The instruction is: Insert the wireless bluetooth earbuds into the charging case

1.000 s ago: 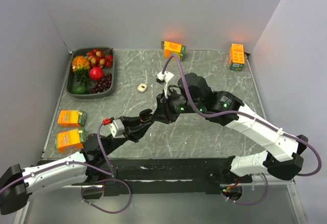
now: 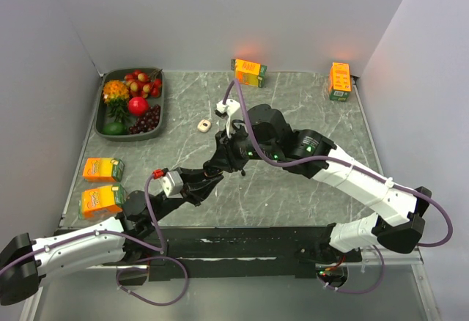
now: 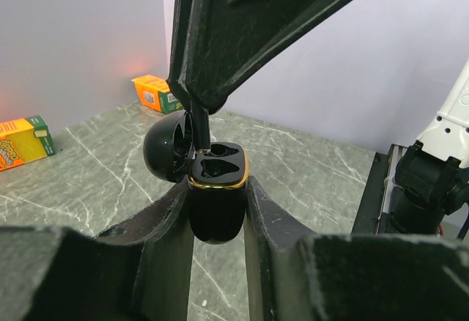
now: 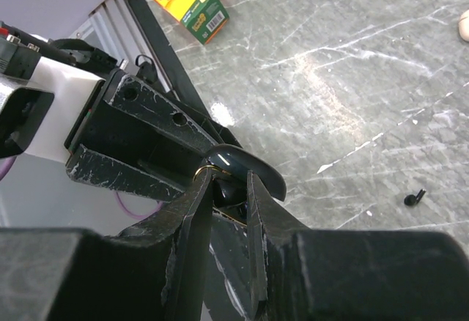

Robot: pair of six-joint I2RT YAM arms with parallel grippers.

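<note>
Both grippers meet above the middle of the table in the top view. My left gripper is shut on the black charging case (image 3: 217,207), whose lid (image 3: 161,149) stands open, showing gold-rimmed slots. My right gripper is shut just over the case; in the left wrist view a slim black piece, apparently an earbud (image 3: 200,127), is between its fingertips and reaches down to the case's top. Whether it sits inside a slot I cannot tell. A small black earbud (image 4: 412,198) lies on the table in the right wrist view.
A fruit tray (image 2: 97,123) is at the back left. Orange boxes (image 2: 102,171) stand at the left, the back (image 2: 249,72) and the back right (image 2: 339,79). A small cream object (image 2: 204,125) lies behind the grippers. The table's right half is clear except for the orange boxes at the back.
My right gripper has moved slightly left and down over the case compared with a second ago. The left gripper has shifted very little.
</note>
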